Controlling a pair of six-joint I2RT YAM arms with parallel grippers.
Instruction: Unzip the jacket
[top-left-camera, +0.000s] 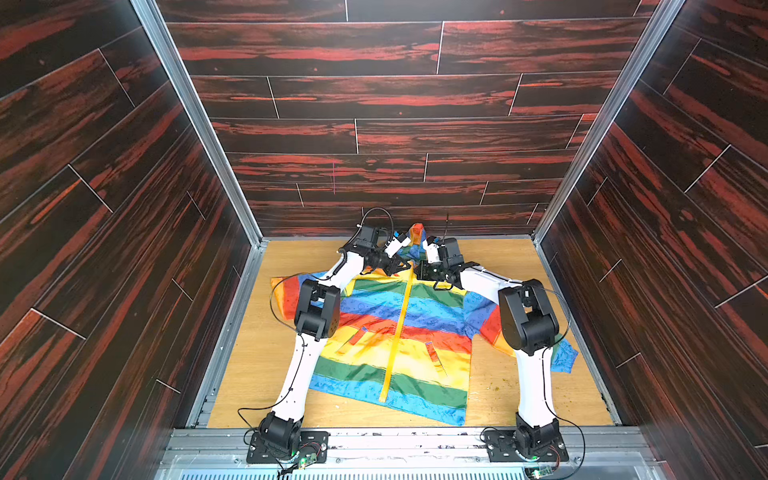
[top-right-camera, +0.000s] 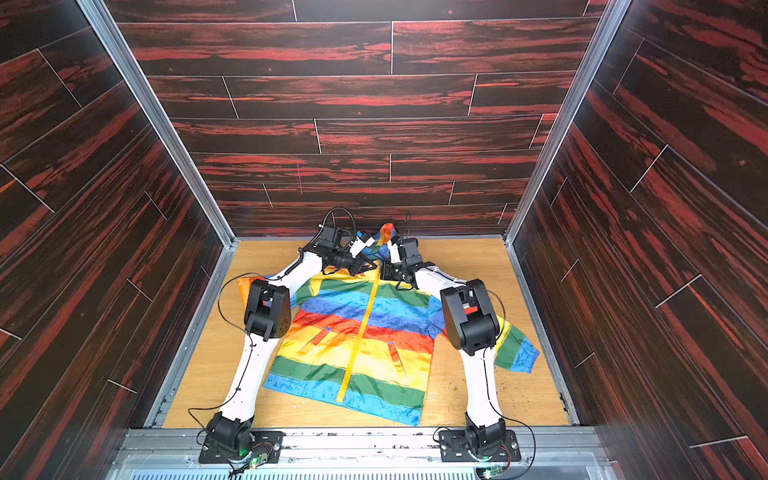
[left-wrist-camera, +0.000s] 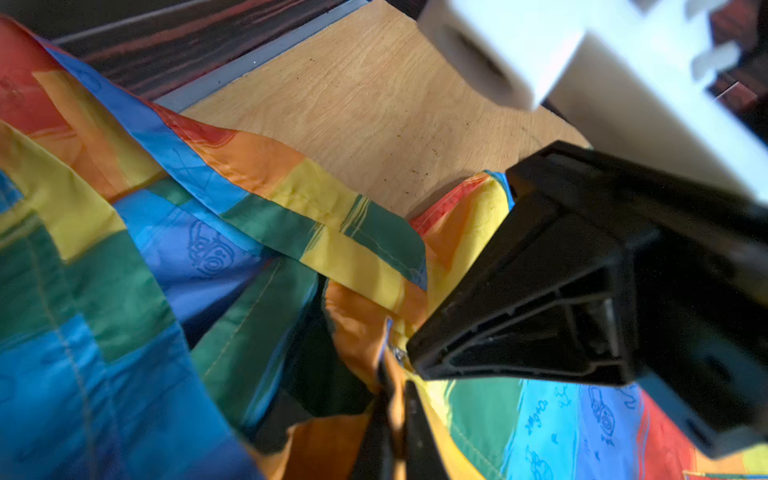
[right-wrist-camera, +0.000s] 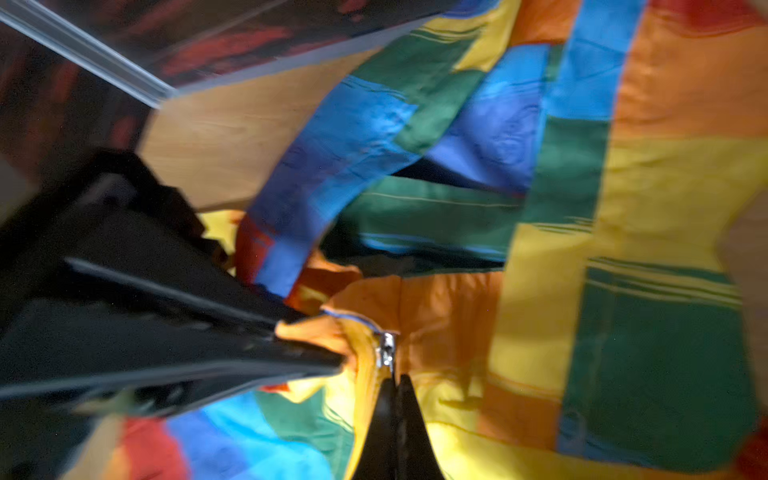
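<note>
A rainbow-striped jacket (top-left-camera: 372, 320) lies spread out, its yellow zip strip (top-left-camera: 397, 328) running from collar to hem. At the collar my left gripper (top-left-camera: 408, 267) is shut on orange fabric beside the zip top; that pinched flap (right-wrist-camera: 316, 332) shows between its fingers in the right wrist view. The metal zip slider (right-wrist-camera: 386, 349) sits at the top of the strip. My right gripper is shut, its tips right at the slider's lower end. Whether the pull tab is between them, I cannot tell.
The hood (top-left-camera: 416, 233) lies bunched beyond both grippers, near the back wall. The right sleeve (top-left-camera: 564, 356) stretches out to the right under my arm. Bare wooden table (top-left-camera: 512, 400) shows at front right. Both grippers are very close together.
</note>
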